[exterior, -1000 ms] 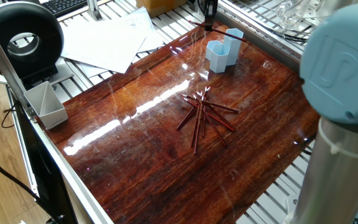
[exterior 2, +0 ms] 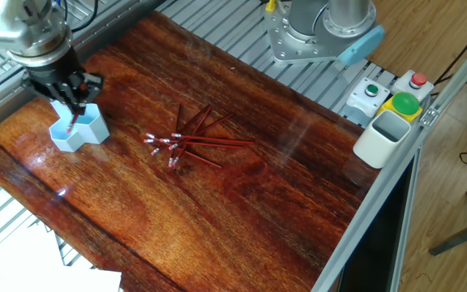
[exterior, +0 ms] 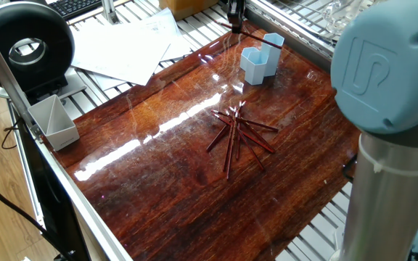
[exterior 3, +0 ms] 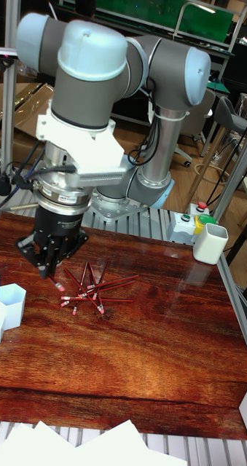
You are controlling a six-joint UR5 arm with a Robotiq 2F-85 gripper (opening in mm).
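A dark red pencil [exterior: 261, 39] is held by my gripper [exterior: 236, 29], which is shut on it at the far edge of the board in exterior view 1. The pencil slants across the gripper, its right end close to the top of a pale blue holder of joined hexagonal cups [exterior: 253, 70]. From exterior view 2, the gripper [exterior 2: 78, 110] appears over the holder [exterior 2: 93, 126], hiding part of it. A pinkish pencil end [exterior 3: 60, 286] shows below the gripper in exterior view 3. Several red pencils [exterior: 238, 134] lie crossed in a heap mid-board, apart from the gripper.
A white square cup [exterior 2: 378, 142] stands at one board edge, near a button box [exterior 2: 406, 103]. Another white container [exterior: 54, 125] shows in exterior view 1. Papers [exterior: 125, 47] lie beyond the wooden board [exterior: 151, 196], which has wide bare areas around the pencil heap.
The gripper and its pencil have shifted slightly left in exterior view 1 from where they were about a second ago. The near arm link moved left and up. Heap and holder stayed still.
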